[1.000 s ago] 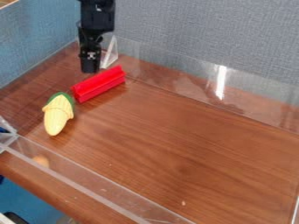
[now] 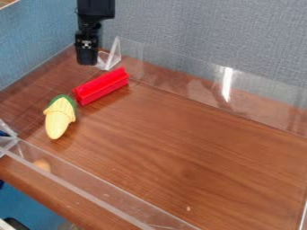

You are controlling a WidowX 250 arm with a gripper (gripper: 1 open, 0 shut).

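Note:
My black gripper [image 2: 86, 54] hangs open at the top left, above the back left corner of the wooden floor. A red cylinder-like block [image 2: 100, 86] lies below and to the right of it, apart from it. A yellow toy corn cob [image 2: 57, 121] with green husk lies just in front of the red block.
Clear plastic walls [image 2: 228, 81] border the wooden floor [image 2: 192, 162], whose middle and right are clear. Grey and blue padded walls stand behind. A small blue object at the left edge is only partly visible.
Over the last second my gripper has moved up and a little to the left, away from the red block. The objects on the floor have not moved.

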